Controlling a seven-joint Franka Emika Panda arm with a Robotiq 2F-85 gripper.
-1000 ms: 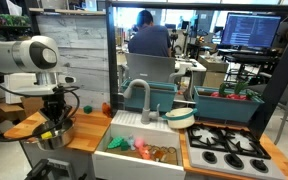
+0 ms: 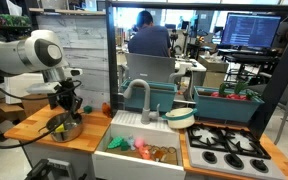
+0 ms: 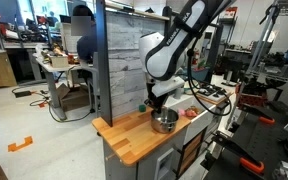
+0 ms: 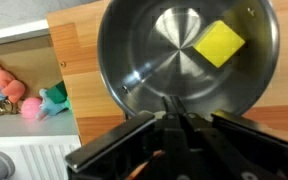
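A steel pot (image 2: 68, 130) stands at the left end of the wooden counter (image 2: 96, 126). In the second exterior view the pot (image 3: 165, 124) is near the counter's edge, below the white arm. The wrist view looks down into the pot (image 4: 159, 70), where a yellow block (image 4: 219, 43) rests to the upper right. My gripper is shut, its dark fingers over the near part of the pot. Whether the thin rim sits between the fingertips cannot be made out.
Right of the counter is a white sink (image 2: 104, 143) holding several colourful toys (image 2: 156, 153). A faucet (image 2: 141, 95) rises behind it. Farther right lies a stove (image 2: 229, 148). Small reddish and green items (image 2: 106, 108) stand at the back of the counter.
In exterior view 1 the pot, with the yellow block in it, has shifted a little right and back. The arm's hand has moved the same way, staying over the pot.
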